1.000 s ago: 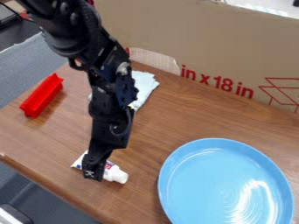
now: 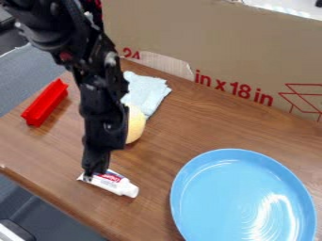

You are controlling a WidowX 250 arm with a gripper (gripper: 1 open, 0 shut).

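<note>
My black gripper [image 2: 93,171] points down just above a white and red toothpaste tube [image 2: 119,185], which lies flat near the table's front-left edge. The fingertips are close over the tube's left end; the gripper looks shut, and whether it touches the tube is hard to tell. A blue plate [image 2: 242,204] lies to the right of the tube, apart from it.
A red object [image 2: 45,101] lies at the left. A light blue cloth [image 2: 147,89] and a yellow item [image 2: 135,127] sit behind the arm. A cardboard box [image 2: 214,47] stands along the back. The table's middle right [image 2: 214,122] is clear.
The gripper and arm have risen and shifted slightly left and back, uncovering more of the tube and the yellow item. The tube remains on the table.
</note>
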